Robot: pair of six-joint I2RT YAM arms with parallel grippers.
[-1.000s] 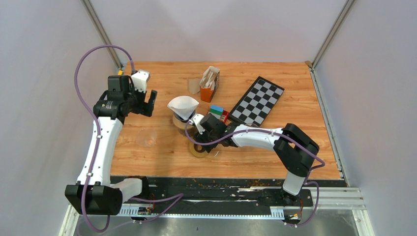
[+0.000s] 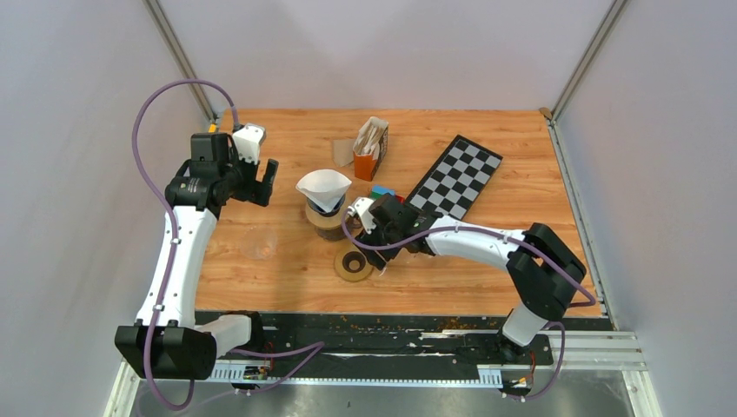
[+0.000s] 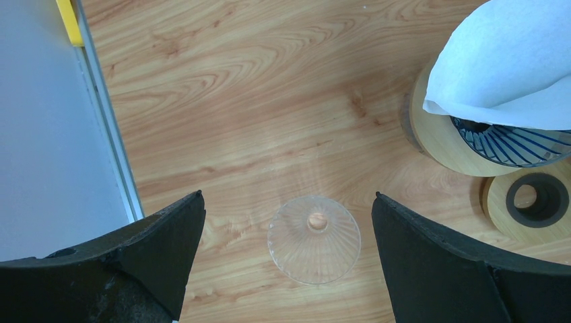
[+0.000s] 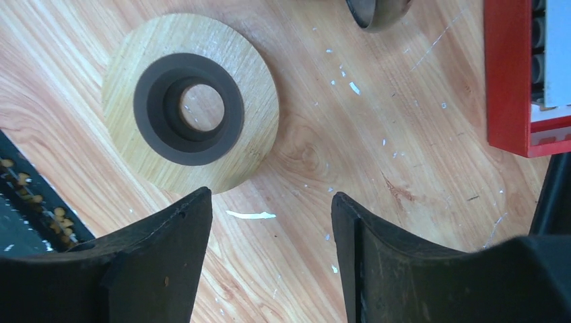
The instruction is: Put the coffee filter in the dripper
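Note:
The white coffee filter (image 2: 323,186) stands spread open in the clear ribbed dripper (image 3: 515,142), which rests on a round wooden stand (image 2: 328,228). In the left wrist view the filter's near rim rises well above the dripper's edge; its lower part is mostly hidden. My left gripper is open and empty, off to the left of the stand. My right gripper hangs over the table to the right of a wooden disc, its fingers apart and nothing between them.
A wooden disc with a dark ring (image 4: 188,110) lies in front of the stand. On the left is a clear lid (image 3: 314,239). An orange box of filters (image 2: 371,149) stands at the back, a checkered board (image 2: 456,178) to the right. A red box (image 4: 510,81) is near the right gripper.
My right arm has drawn away to the right, uncovering more of the wooden disc and covering more of the coloured boxes. The left arm and the filter have stayed put.

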